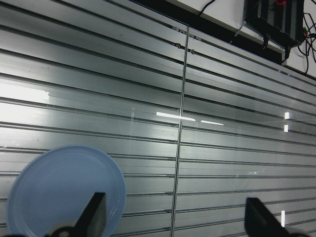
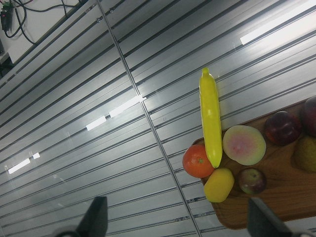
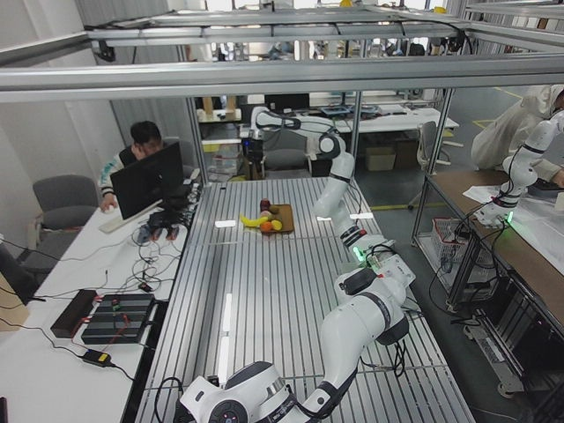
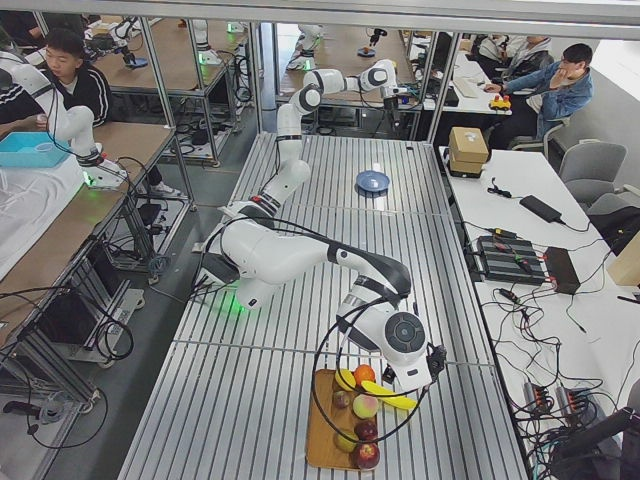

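A wooden tray (image 4: 324, 440) holds several fruits, among them an orange (image 2: 197, 160), a yellow lemon or mango (image 2: 218, 185), a peach (image 2: 244, 144) and dark apples (image 2: 282, 128). A banana (image 2: 210, 118) lies over the tray's edge, partly outside. My right gripper hangs above the tray, open, nothing between its fingers. A blue plate (image 4: 372, 182) lies at the other end of the slatted table. My left gripper is over that end, beside and above the plate, open and empty.
The slatted metal table (image 4: 300, 380) is clear between tray and plate. Desks with cables, power units and a monitor (image 3: 145, 181) border one side, with people seated nearby. The frame's overhead beams and posts surround both arms.
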